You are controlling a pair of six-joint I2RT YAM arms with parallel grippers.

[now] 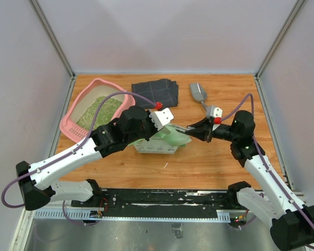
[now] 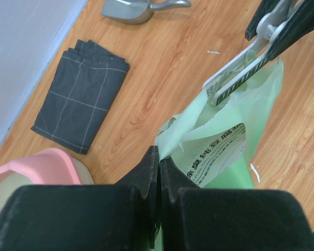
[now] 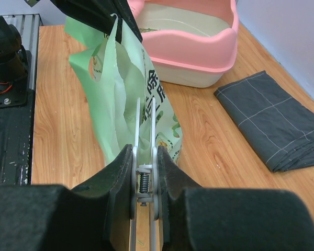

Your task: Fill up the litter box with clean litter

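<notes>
A pale green plastic litter bag [image 1: 172,137] with black print stands near the table's middle. My left gripper is shut on a thin pinch of its upper edge, pulling it into a peak. My right gripper is shut on a long-jawed spring clip. In the left wrist view the clip's two long arms [image 2: 238,81] reach the bag's upper edge, slightly apart, one on each side of the film. I cannot tell whether the film is cut there. The pink litter box [image 1: 67,124], at the left, holds green litter [image 1: 99,111].
A folded dark checked cloth [image 1: 156,93] lies behind the bag. To its right rests a grey scoop [image 1: 198,92]. Small white scraps [image 2: 255,172] lie on the wooden table [image 1: 220,162], whose front and right are mostly clear.
</notes>
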